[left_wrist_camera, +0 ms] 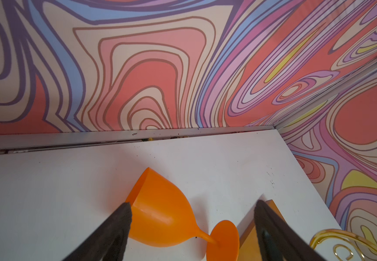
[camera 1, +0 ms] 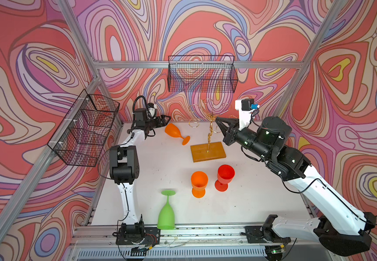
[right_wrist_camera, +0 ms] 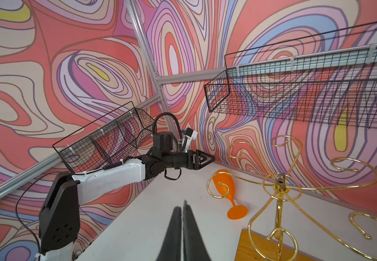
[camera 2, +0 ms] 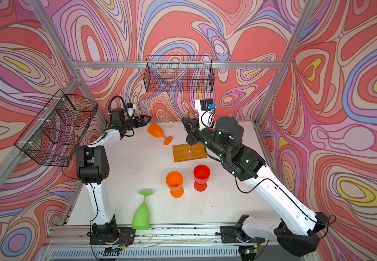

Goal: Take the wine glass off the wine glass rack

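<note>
The gold rack (right_wrist_camera: 279, 191), on its wooden base (camera 1: 203, 153), shows only empty curled arms in the right wrist view. Behind and left of it, an orange glass (left_wrist_camera: 164, 211) lies on its side on the table, its bowl toward the left arm. My left gripper (camera 1: 166, 119) is open, just short of that bowl, with nothing held. Shut fingertips of my right gripper meet with nothing visible between them; in the top left view this gripper overlaps the rack's right side. A green glass (camera 1: 166, 215) lies at the table's front edge.
An upright orange glass (camera 1: 199, 179) and a red glass (camera 1: 225, 174) stand in front of the rack base. Wire baskets hang at the left (camera 1: 84, 128) and the back (camera 1: 202, 77). The left-centre of the table is clear.
</note>
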